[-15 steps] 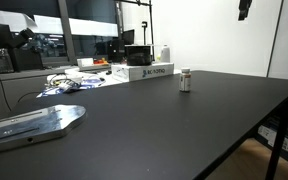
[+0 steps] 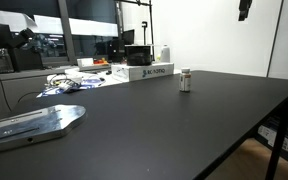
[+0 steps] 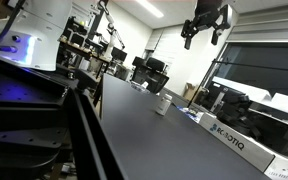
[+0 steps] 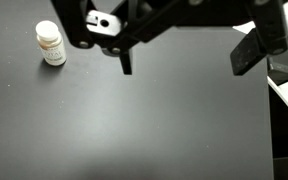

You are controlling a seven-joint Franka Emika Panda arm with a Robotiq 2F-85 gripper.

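Observation:
A small pill bottle with a white cap [image 2: 185, 81] stands upright on the dark table [image 2: 154, 125]. The wrist view has the same bottle [image 4: 51, 45] at the upper left, outside the fingers, its label too blurred to read. My gripper is open, the fingers wide apart with only bare table visible between them. High above the table, the gripper [image 3: 202, 40] hangs well clear of the bottle [image 3: 164, 103] in exterior view 2.
A white Robotiq box [image 3: 234, 140] lies along one side of the table. A grey metal plate [image 2: 29, 128] occupies the near left in exterior view 1. Much of the tabletop around the bottle is clear.

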